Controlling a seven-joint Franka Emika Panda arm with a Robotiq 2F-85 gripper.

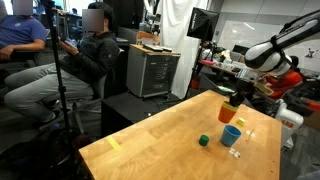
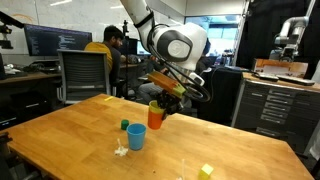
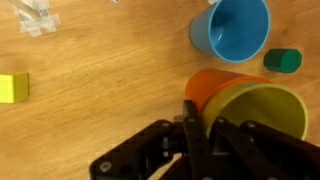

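My gripper is shut on the near rim of an orange cup (image 3: 206, 84) with a yellow inside. The cup's mouth faces the wrist camera, with one wall between the fingers. In exterior view 2 the orange cup (image 2: 155, 119) is below the gripper (image 2: 164, 100), behind a blue cup (image 2: 136, 136). It looks slightly raised in exterior view 1, though its gap from the table is hard to judge. The blue cup (image 3: 230, 30) stands apart from it, and a small green cylinder (image 3: 283, 60) is close by.
A yellow block (image 3: 13, 88) and white tape (image 3: 37, 18) lie on the wooden table (image 3: 105, 85) to the left in the wrist view. A yellow patch (image 1: 113, 143) marks the table's far end. Much of the tabletop is bare. People sit beyond it.
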